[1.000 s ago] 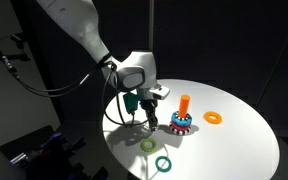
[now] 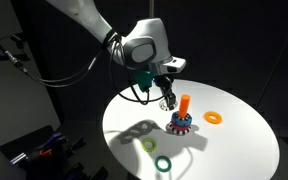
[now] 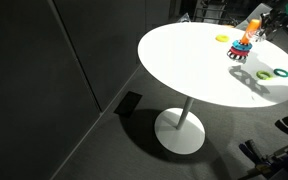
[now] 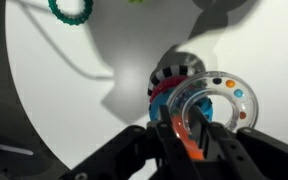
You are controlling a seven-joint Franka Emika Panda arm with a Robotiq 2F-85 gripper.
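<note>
A clear ring with coloured beads (image 4: 241,97) is held in my gripper, its fingers shut on the ring's near side. In exterior view 1 this clear ring (image 2: 168,104) hangs from the gripper, just left of the stacking toy. The toy has an orange post (image 2: 184,105) rising from a blue ring (image 2: 182,118), with red and black-and-white rings below. From the wrist, the black-and-white ring (image 4: 169,74) shows beside the held ring, while the fingers and the ring cover much of the toy.
Loose on the white round table (image 2: 239,150) lie an orange ring (image 2: 213,117), a light green ring (image 2: 149,145) and a teal ring (image 2: 163,163). The table's right side is bare but for the orange ring. Beyond its edge is dark floor.
The arm has risen and moved right, toward the orange post, carrying the clear ring off the table area left of the toy. The toy and loose rings have stayed put.
</note>
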